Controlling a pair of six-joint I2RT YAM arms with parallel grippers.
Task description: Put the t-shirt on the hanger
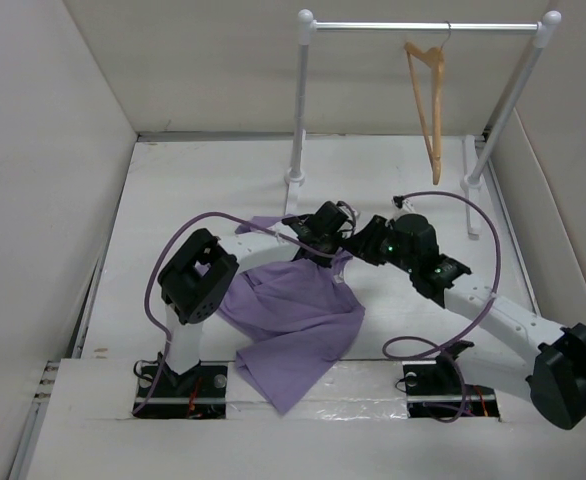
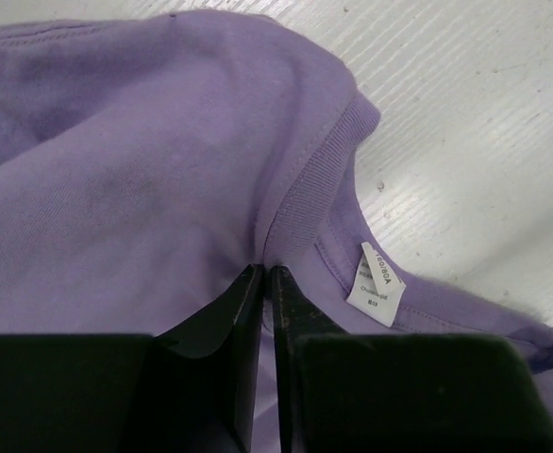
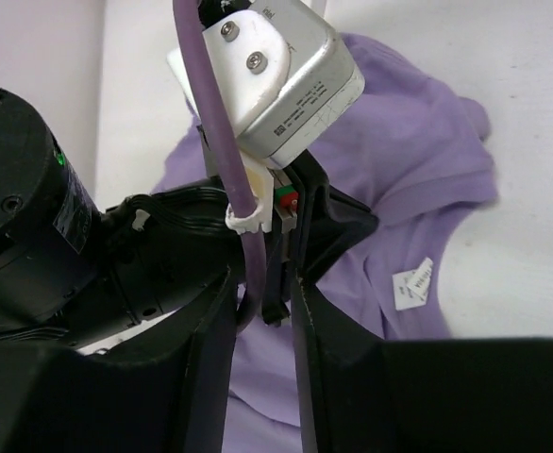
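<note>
The purple t-shirt [image 1: 293, 320] lies spread on the white table. My left gripper is down on it at the neckline, fingertips close together at a ribbed collar fold beside the label [image 2: 376, 288]; whether fabric is between them is unclear. My right gripper [image 1: 363, 240] is just right of the left one, above the shirt's upper edge; in the right wrist view its fingertips [image 3: 307, 316] are near the left gripper's body, their opening unclear. The wooden hanger [image 1: 433, 100] hangs by its hook from the rack.
A white rack [image 1: 373, 25] stands at the back, its uprights on feet on the table. Walls enclose the left, back and right. The table [image 1: 153, 170] is clear at back left and right of the shirt. Cables loop along both arms.
</note>
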